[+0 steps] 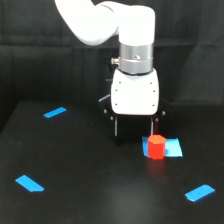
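A red hexagonal block [156, 147] appears against a pale blue patch [174, 148] at the right of the dark table, with blue showing on both sides of it. My white gripper [134, 127] points downward behind and to the left of the block. Its two thin dark fingers stand wide apart, with nothing seen between them. The right finger [152, 126] ends just above the block's top in the picture; whether they touch I cannot tell.
Strips of blue tape lie at the far left [55, 112], near left [30, 184] and near right [200, 192]. The black tabletop is otherwise clear at the left and in front. A dark curtain [40, 60] hangs behind.
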